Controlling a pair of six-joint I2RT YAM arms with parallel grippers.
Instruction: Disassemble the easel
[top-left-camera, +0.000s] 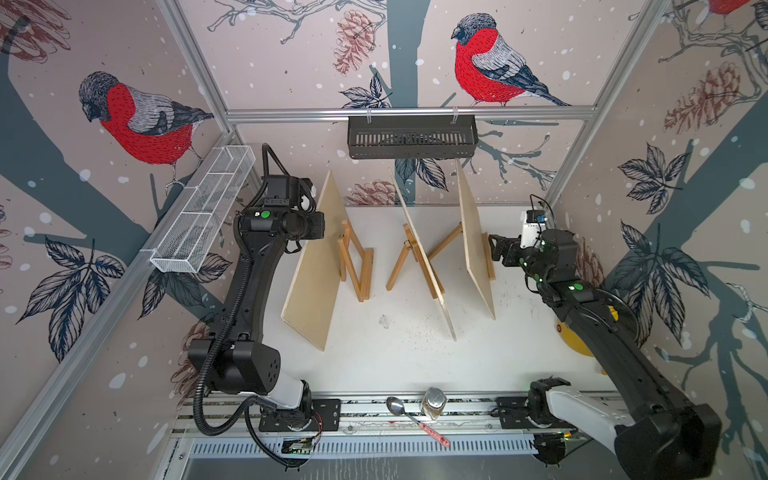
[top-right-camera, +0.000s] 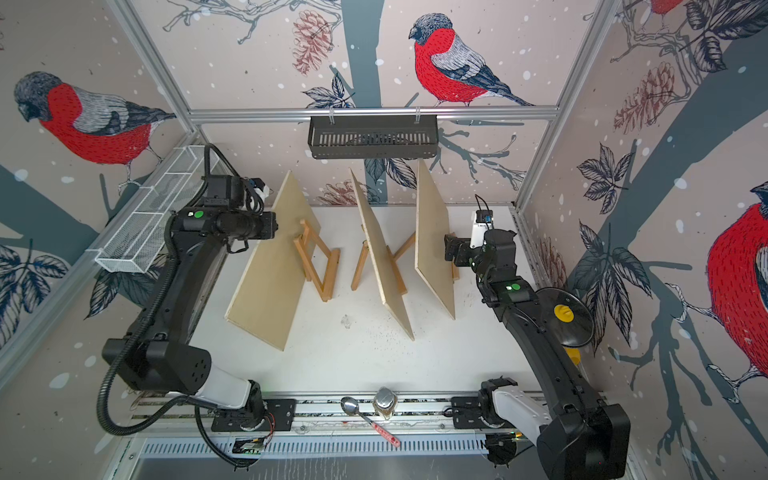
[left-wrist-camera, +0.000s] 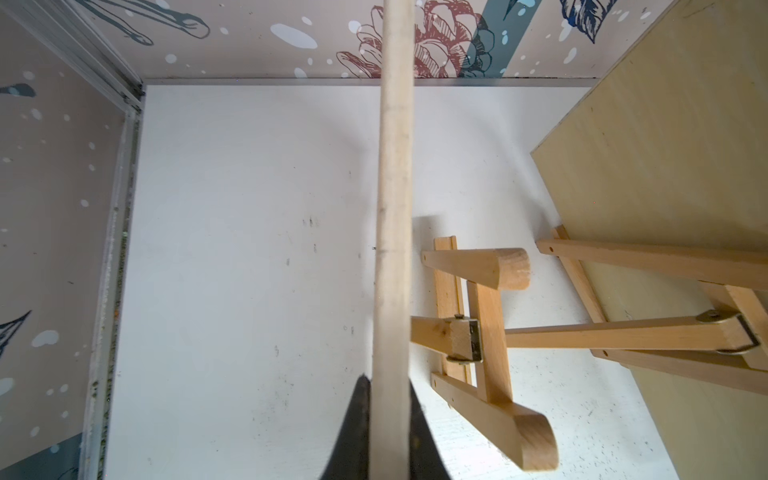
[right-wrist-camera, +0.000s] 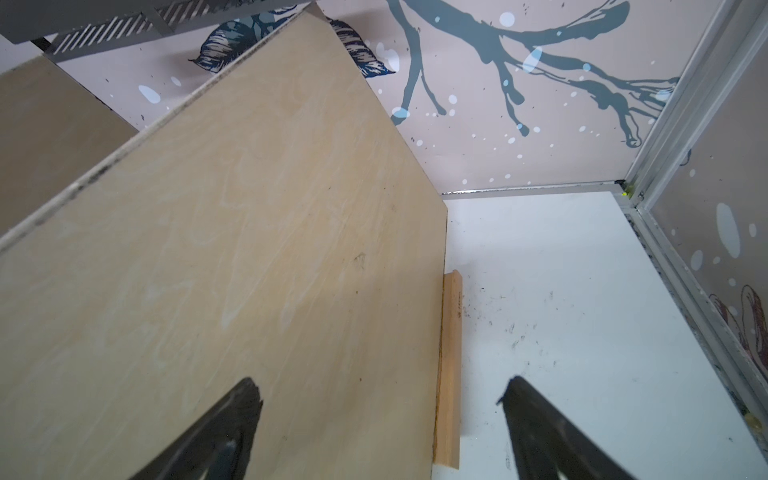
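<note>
My left gripper is shut on the edge of the left pale plywood board (top-left-camera: 316, 276), which stands up tilted at the left of the table. Right of this board, a wooden easel stand (top-left-camera: 365, 276) rests on the table, its legs leaning toward the board. Its leg ends and a metal hinge (left-wrist-camera: 473, 340) show in the left wrist view. A second board (top-right-camera: 380, 248) leans on a wooden stand (top-left-camera: 420, 260) at the middle. The right board (right-wrist-camera: 280, 264) stands beyond it. My right gripper is open beside this board, nothing between its fingers.
A dark slotted shelf (top-left-camera: 412, 137) hangs at the back and a white wire basket (top-left-camera: 200, 212) at the left. A spoon (top-left-camera: 416, 420) and jar (top-left-camera: 433, 402) lie at the front. A yellow pot with a glass lid is at the right.
</note>
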